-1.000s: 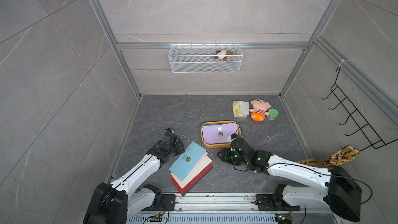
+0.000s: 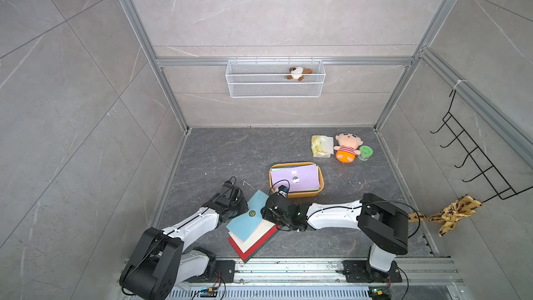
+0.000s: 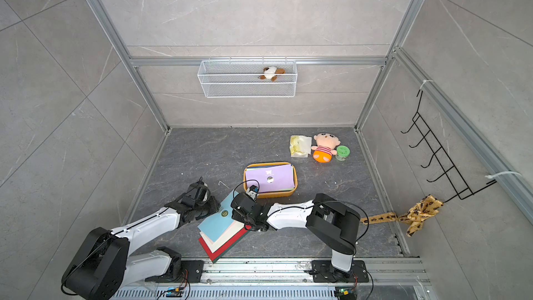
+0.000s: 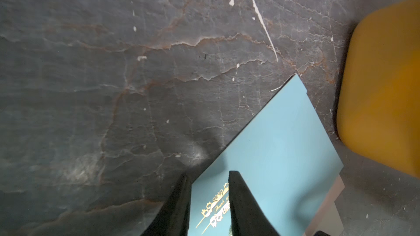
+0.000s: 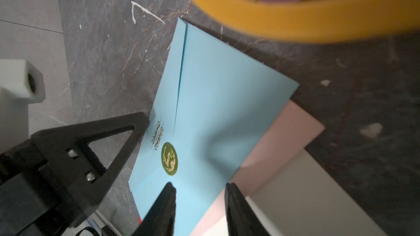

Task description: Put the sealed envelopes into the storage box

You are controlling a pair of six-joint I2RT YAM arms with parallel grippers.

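Note:
A fanned stack lies flat at front centre: a light blue envelope (image 2: 247, 221) on top with a round gold-on-green seal, then a pale pink envelope (image 5: 284, 137), a cream one (image 2: 256, 234) and a red one (image 2: 242, 251). Over the blue envelope's left edge hangs my left gripper, part open. My right gripper is part open over the stack's right edge, where blue meets pink. Neither has anything clearly gripped between its fingers. Behind them stands the orange storage box (image 2: 306, 194), a purple envelope (image 2: 295, 177) uppermost inside it.
Behind the box sit a plush doll (image 2: 347, 147), a yellowish packet (image 2: 322, 146) and a green-lidded jar (image 2: 364, 152). The box's front left corner is close to both grippers. Dark table (image 2: 233, 152) lies bare at the back left.
The right arm has swung left from beside the box to over the stack's right edge. My left gripper has shifted only slightly. The envelopes lie where they were.

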